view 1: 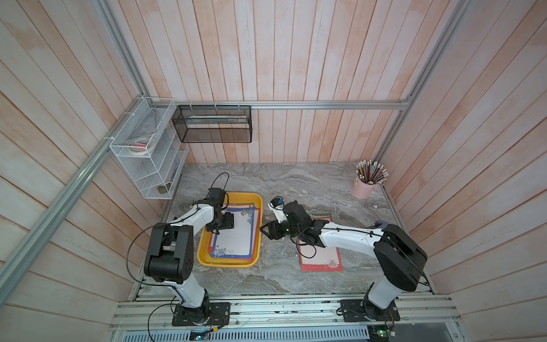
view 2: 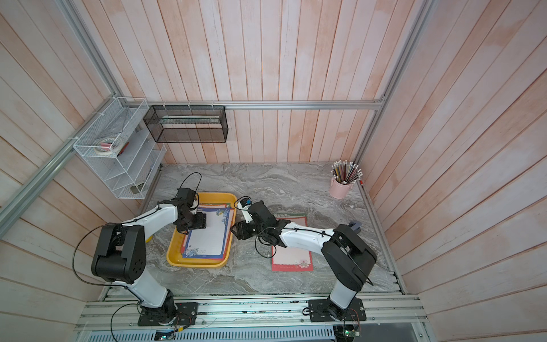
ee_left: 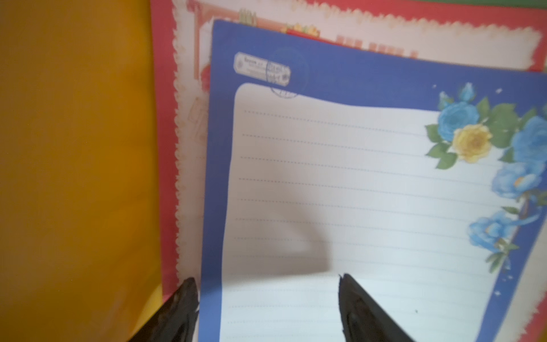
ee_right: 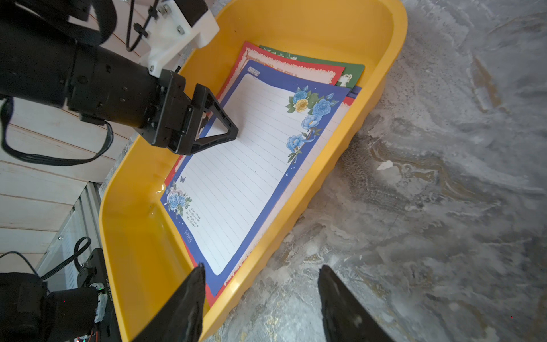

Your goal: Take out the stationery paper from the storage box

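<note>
Sheets of stationery paper [ee_right: 245, 171] lie stacked in the yellow storage box [view 1: 203, 250]; the top one is white and lined, with a blue border and flowers. Over that sheet, towards the box's left side, hangs my left gripper, its fingers apart and the sheet showing between them. Whether it touches the paper I cannot tell. My right gripper stands just outside the box's right rim, open, with only rim and table behind the gap. Partly under the right arm, a red-bordered sheet [view 1: 320, 259] lies on the table.
A pink cup of pencils [view 1: 363, 187] stands at the back right. A black mesh basket [view 1: 212, 125] and a white wire shelf [view 1: 149, 149] hang at the back left. The grey marble table [view 1: 302, 176] is clear behind the box, but not behind the right arm.
</note>
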